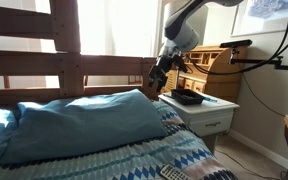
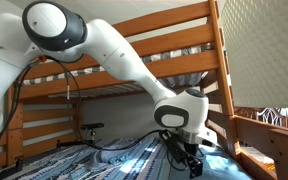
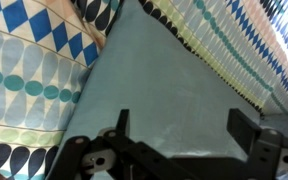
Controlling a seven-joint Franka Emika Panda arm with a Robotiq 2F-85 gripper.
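A blue pillow [image 1: 89, 122] lies on the patterned bed cover [image 1: 104, 163] in exterior view 1. From above, in the wrist view, the plain blue-grey pillow [image 3: 174, 85] fills the middle, with the patterned cover [image 3: 26, 75] on both sides of it. My gripper stands open over it, the two dark fingers wide apart and nothing between them. In exterior view 1 the gripper [image 1: 156, 82] hangs near the head of the bed, above the pillow's right end and apart from it. A grey remote [image 1: 173, 173] rests on the cover at the front.
On the white nightstand [image 1: 206, 113] sits a black tray [image 1: 187, 97]. Behind it is a wooden desk [image 1: 216, 62]. The wooden headboard rail [image 1: 104, 67] runs behind the pillow, close to my arm. Open bed surface lies in front.
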